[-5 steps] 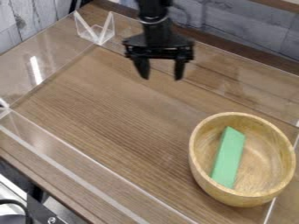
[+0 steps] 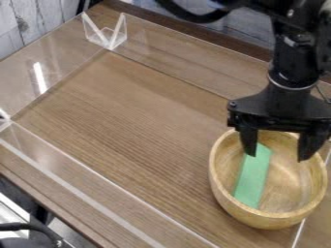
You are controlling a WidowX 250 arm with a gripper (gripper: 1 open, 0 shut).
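Note:
A round wooden bowl stands at the right of the table, holding a flat green block that lies lengthwise inside it. My black gripper hangs low over the back of the bowl, open, with its two fingers apart above the far end of the green block. It partly hides the bowl's back rim.
The wooden table is clear in the middle and left. A clear plastic corner piece stands at the back left. Cables and a frame edge border the lower left.
My gripper has moved from the back middle of the table toward the right and front, down to above the bowl. The bowl and block look unmoved.

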